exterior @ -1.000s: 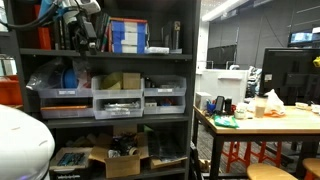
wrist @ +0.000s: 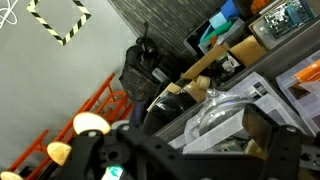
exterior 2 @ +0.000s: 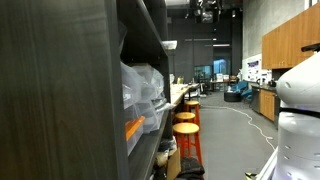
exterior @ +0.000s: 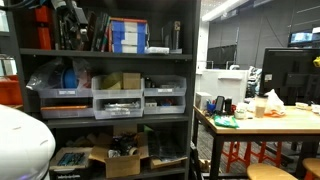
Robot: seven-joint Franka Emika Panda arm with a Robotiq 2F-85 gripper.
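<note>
My gripper shows as dark shapes along the bottom of the wrist view, its fingers apart with nothing seen between them. In exterior view 1 the gripper is at the upper left, in front of the top shelf; it is small and dark there. Books and binders stand on that shelf, beside a stack of blue, white and red boxes. Exterior view 2 does not show the gripper.
Clear bins fill the middle shelf. Cardboard boxes with loose items sit on the bottom shelf. A wooden table and stools stand to the shelf's right. A black backpack lies near the bottom shelf.
The arm and gripper have moved upward and slightly left in front of the top shelf. The shelf's contents look unchanged.
</note>
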